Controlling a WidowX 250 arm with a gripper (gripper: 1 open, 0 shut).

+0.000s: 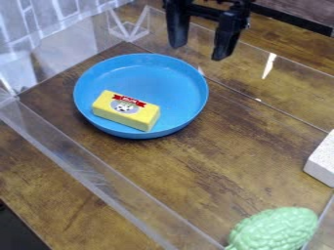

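Note:
My dark gripper (201, 39) hangs at the top centre of the camera view, above and behind a round blue plate (183, 83), its two fingers apart with nothing visible between them. A yellow butter-like block (124, 109) with a red and white label lies on the front left part of the plate.
A white block (321, 156) sits at the right edge. A green brain-like object (271, 230) lies at the bottom right. Clear plastic walls border the wooden surface (229, 146), whose middle right is bare.

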